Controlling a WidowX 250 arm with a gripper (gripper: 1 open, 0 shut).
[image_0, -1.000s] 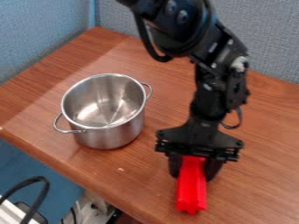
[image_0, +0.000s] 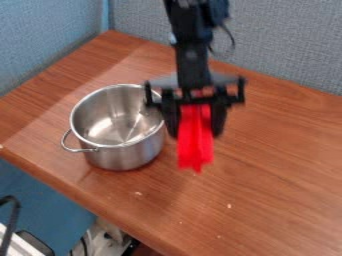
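My gripper (image_0: 195, 104), dark and motion-blurred, is in the middle of the view, shut on a red object (image_0: 195, 143) that hangs just below it. A steel pot (image_0: 115, 147) with wire handles stands on the wooden table (image_0: 261, 195), directly left of the gripper and red object. The gripper partly covers the pot's right side.
Grey padded walls (image_0: 287, 40) close off the back and left. The table is clear to the right and at the back left. Cables lie off the table's front left edge.
My gripper has moved up and a little left with the red object, lifting it from the table's front. The pot stands where it was.
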